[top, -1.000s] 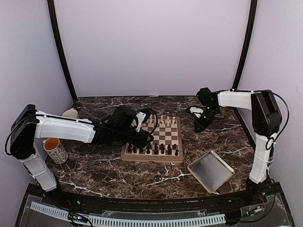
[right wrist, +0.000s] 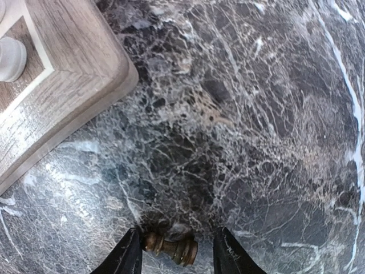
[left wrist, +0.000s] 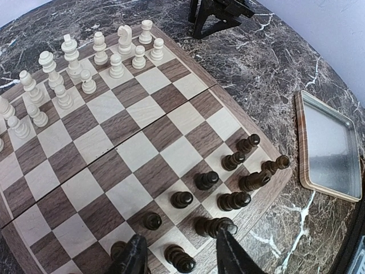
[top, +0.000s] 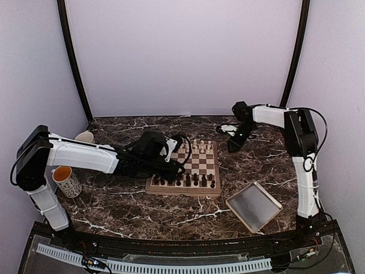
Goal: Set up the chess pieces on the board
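Observation:
On the chessboard, white pieces line the far side and dark pieces the near side, all upright. One dark piece lies on its side on the marble, off the board's edge. My right gripper is open just over it; the piece lies between the fingers, its narrow end close to the left finger. In the left wrist view, my left gripper hangs open above the near dark rows, with board pieces seen below its gap. The left arm hides part of the board in the top view.
A metal tray rests on the marble right of the board. A patterned cup and a white cup stand at the left. Bare marble lies in front of the board.
My right gripper has moved over the lying dark piece, which now sits between its fingers.

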